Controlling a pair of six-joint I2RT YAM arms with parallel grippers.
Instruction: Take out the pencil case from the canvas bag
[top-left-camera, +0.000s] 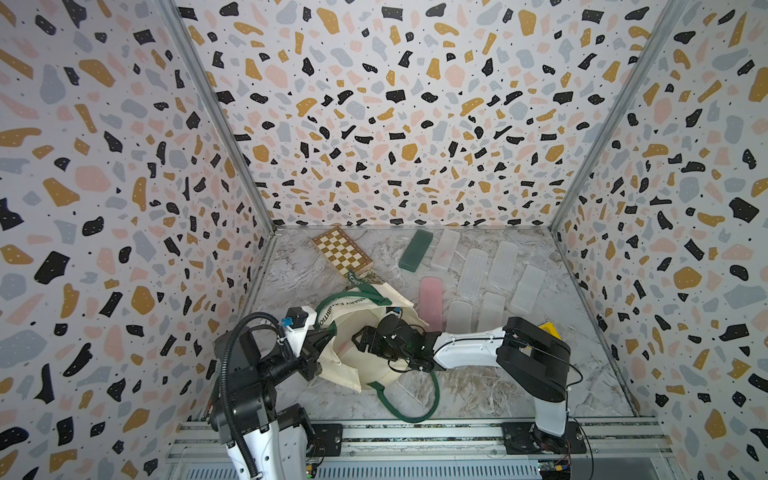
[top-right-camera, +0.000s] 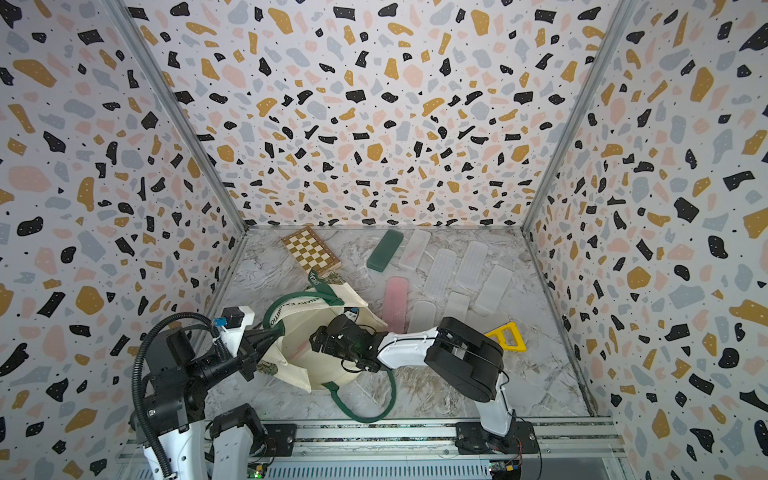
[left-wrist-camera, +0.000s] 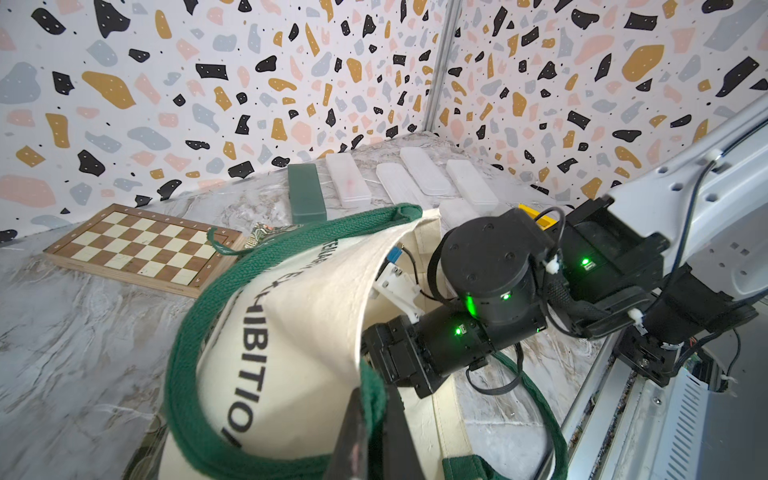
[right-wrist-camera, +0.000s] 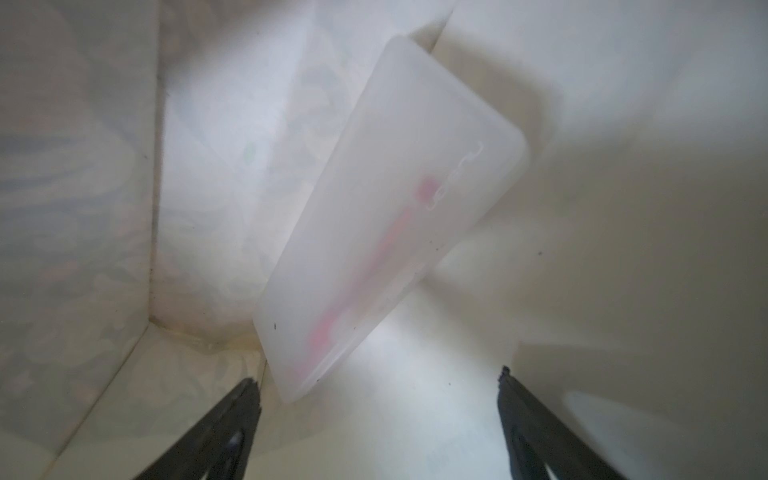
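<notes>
The cream canvas bag (left-wrist-camera: 280, 336) with green straps lies open at the front, its rim by my left gripper, which is shut on the green strap (left-wrist-camera: 373, 396) at that rim. Inside, a translucent white pencil case (right-wrist-camera: 384, 224), with something pink showing through, leans on the lining. My right gripper is down in the bag with its fingers apart on either side below the case's near end, nothing between them.
A chessboard (top-left-camera: 342, 249) lies at the back left. A green case (top-left-camera: 416, 249), a pink case (top-left-camera: 430, 304) and several translucent cases (top-left-camera: 504, 264) lie behind and right. A yellow object (top-right-camera: 509, 336) is at the right.
</notes>
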